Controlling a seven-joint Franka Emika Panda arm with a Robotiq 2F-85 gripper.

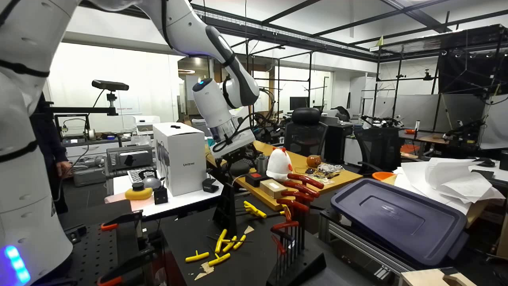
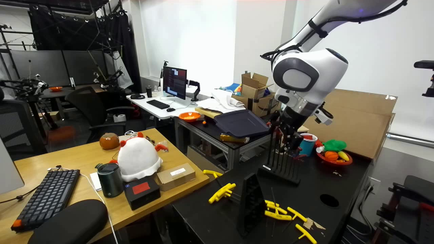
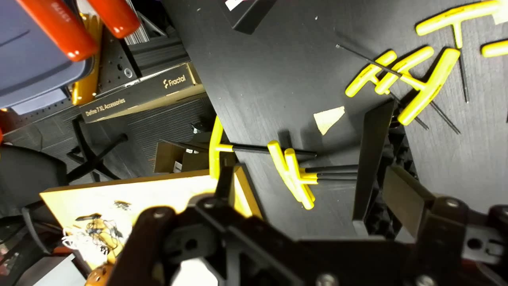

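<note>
My gripper is open with nothing between its fingers; in exterior view 1 the gripper point(image 1: 231, 159) hangs above a black wedge-shaped stand point(image 1: 226, 212). Yellow T-handled hex keys point(image 3: 291, 174) lie with their shafts against or near the stand point(image 3: 372, 162), whose top is partly hidden by one finger. Several more yellow keys point(image 2: 277, 212) lie loose on the black table on the other side of the stand point(image 2: 251, 205). Red-handled keys point(image 1: 301, 190) stand upright in a black rack point(image 1: 304, 269); in exterior view 2 the gripper point(image 2: 287, 136) overlaps the rack point(image 2: 280, 173).
Beside the black table is a wooden desk point(image 2: 175, 152) with a white plush toy point(image 2: 138, 158) and a small cardboard box point(image 2: 176, 177). A red bowl point(image 2: 334, 159) and a blue bucket point(image 2: 308, 144) stand past the rack. A dark bin lid point(image 1: 400, 219) lies to the side.
</note>
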